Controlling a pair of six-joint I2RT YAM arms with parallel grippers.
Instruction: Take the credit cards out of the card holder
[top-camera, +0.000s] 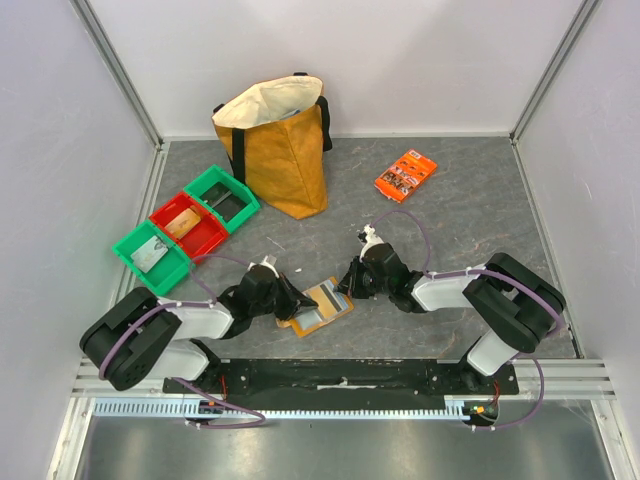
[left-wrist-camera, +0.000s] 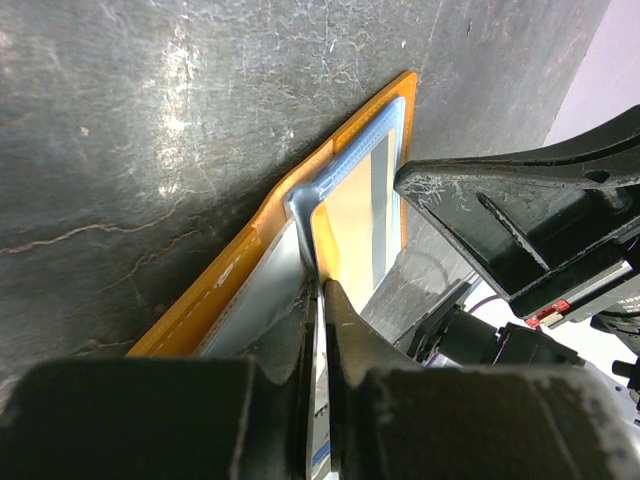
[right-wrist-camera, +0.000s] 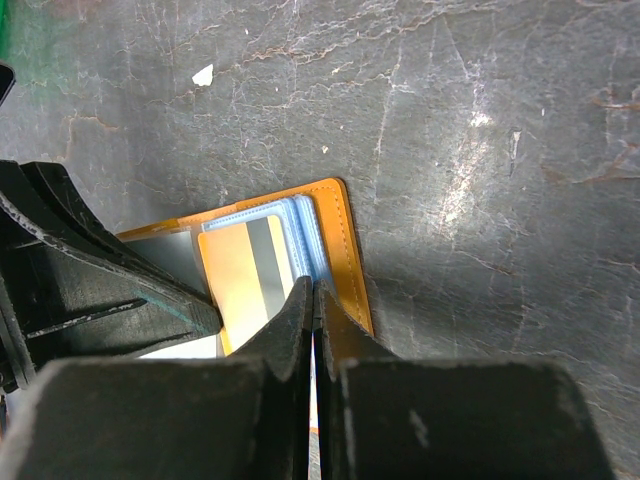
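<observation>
An open orange card holder (top-camera: 331, 311) with pale blue pockets lies on the grey table between both arms. In its pocket sits a cream card with a dark stripe, also seen in the left wrist view as the cream card (left-wrist-camera: 350, 245). My left gripper has its fingertips nearly together at this card's edge, a narrow gap between them; whether the edge is between them is unclear. On the holder's other side my right gripper is shut at the blue pocket edge (right-wrist-camera: 306, 235), with nothing visible between its fingers.
A row of green and red bins (top-camera: 165, 212) with small items stands at the left. A yellow bag (top-camera: 290, 165) is at the back, and an orange packet (top-camera: 406, 176) lies at the back right. The table between the bag and the packet is clear.
</observation>
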